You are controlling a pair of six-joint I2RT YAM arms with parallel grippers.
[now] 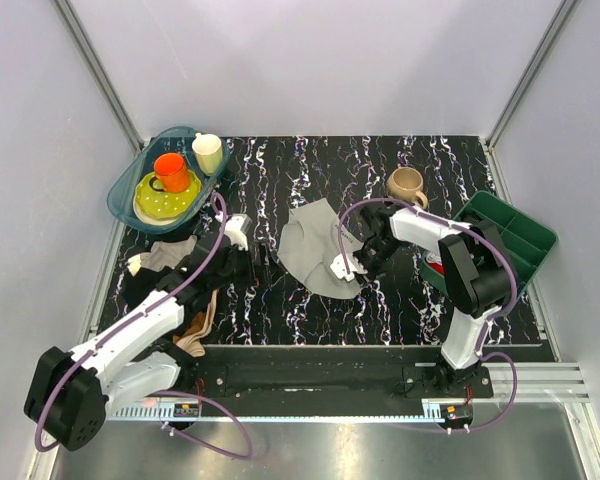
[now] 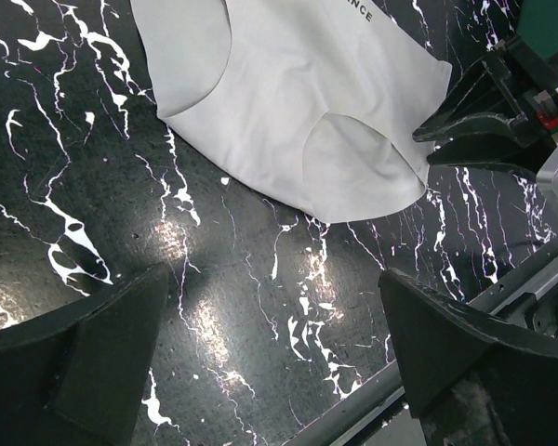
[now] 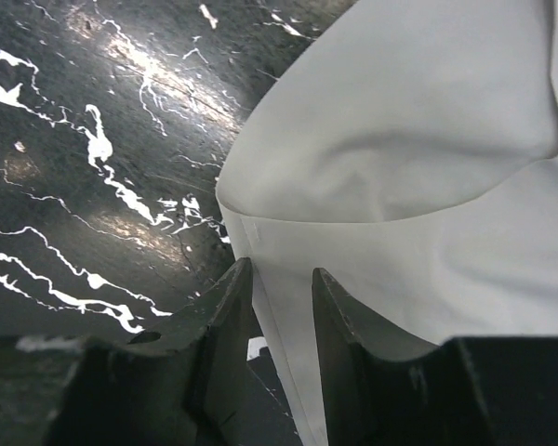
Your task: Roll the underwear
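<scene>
Light grey underwear [image 1: 310, 245] lies spread on the black marbled table, its right part hidden beneath the right arm. At its right edge, my right gripper is partly open. In the right wrist view the cloth's straight hemmed edge [image 3: 270, 307] shows in the narrow gap, with one finger [image 3: 234, 297] along the table side and the other over the fabric. My left gripper stands wide open left of the underwear in the top view, with bare table between its fingers.
A blue-green basket [image 1: 123, 190] with a plate and cups sits back left. Piled clothes [image 1: 205, 325] lie under the left arm. At right are a green compartment bin [image 1: 520, 235] and a tan mug [image 1: 406, 184]. Table in front of the underwear is clear.
</scene>
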